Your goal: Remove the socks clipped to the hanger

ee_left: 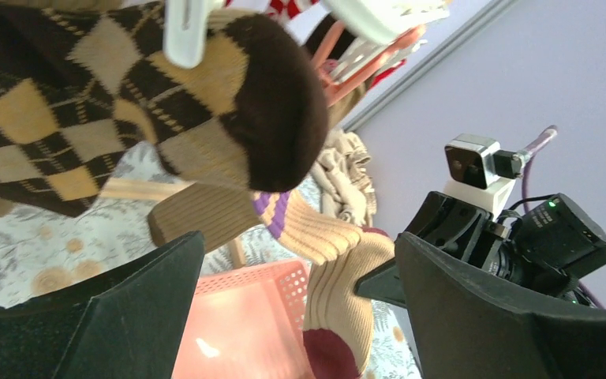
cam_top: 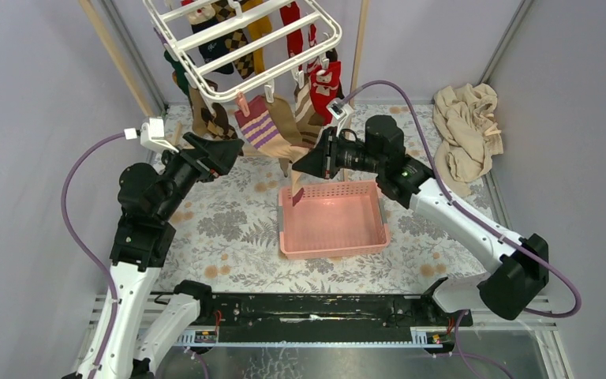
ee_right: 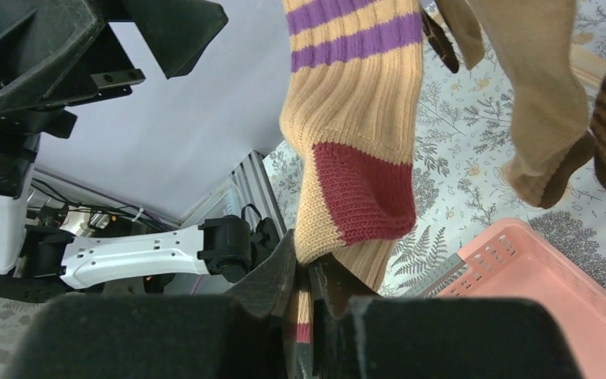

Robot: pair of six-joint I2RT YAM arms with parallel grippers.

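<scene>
A sock with a maroon top, purple stripes and a cream foot (cam_top: 259,131) hangs from a pink clip (cam_top: 242,105) on the white hanger (cam_top: 229,94). My right gripper is shut on its cream fabric just below the maroon heel patch, and a cream and maroon end dangles beneath. The sock slants to the right, taut between clip and gripper. My left gripper (cam_top: 222,161) stands open, low and left of the clip. In the left wrist view, nothing lies between its fingers, and a brown argyle sock (ee_left: 205,110) hangs close in front.
Several other socks hang from the hanger, among them a red one (cam_top: 325,91) right of the striped sock. Below stands an empty pink basket (cam_top: 331,253). A beige cloth (cam_top: 465,130) lies at the right. Floor left of the basket is clear.
</scene>
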